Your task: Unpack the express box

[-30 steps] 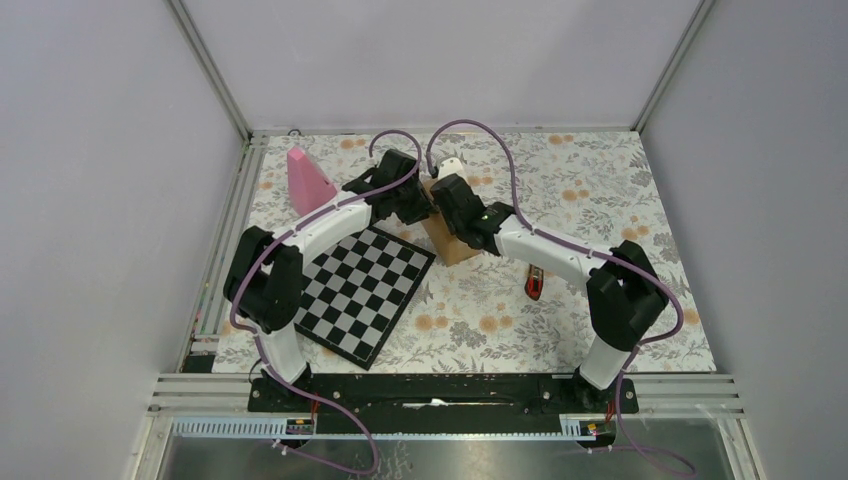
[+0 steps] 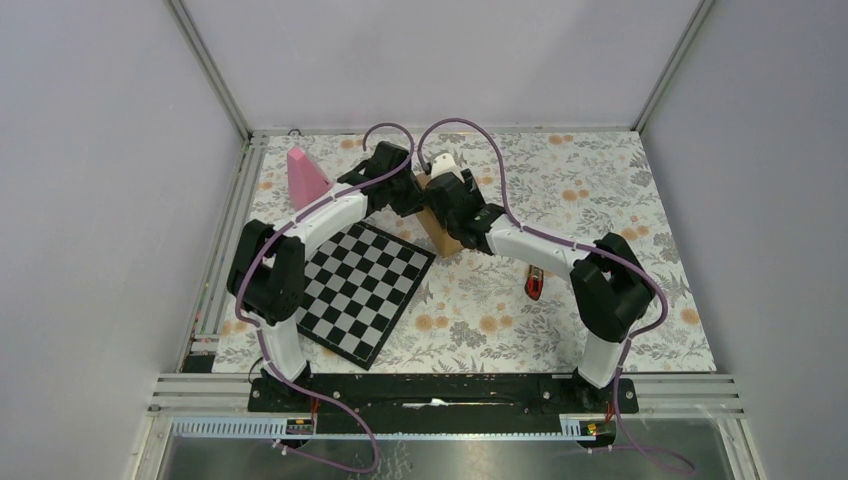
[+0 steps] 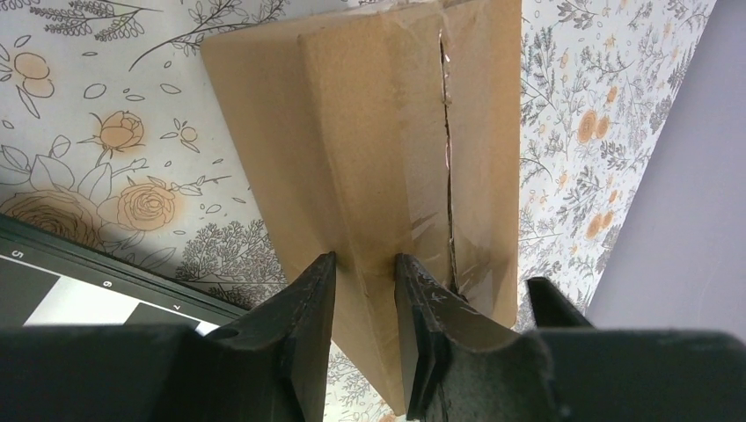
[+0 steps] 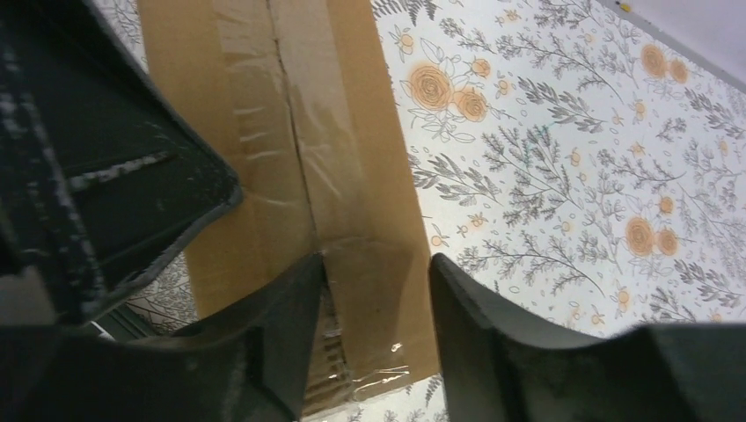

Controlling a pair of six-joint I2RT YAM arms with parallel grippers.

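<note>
The cardboard express box lies near the middle of the table under both arms, its taped top split along a seam in the left wrist view. My left gripper is shut on the box at its taped edge. My right gripper is part open over the box's taped top near one end, its fingertips at the surface; whether anything is held between them is unclear. The left gripper's dark body fills the left of the right wrist view.
A checkered board lies front left, a pink object stands back left, and a red-and-black cutter lies to the right. The table's back right corner is clear.
Both arms and the box have shifted slightly left and toward the back since the earlier top view.
</note>
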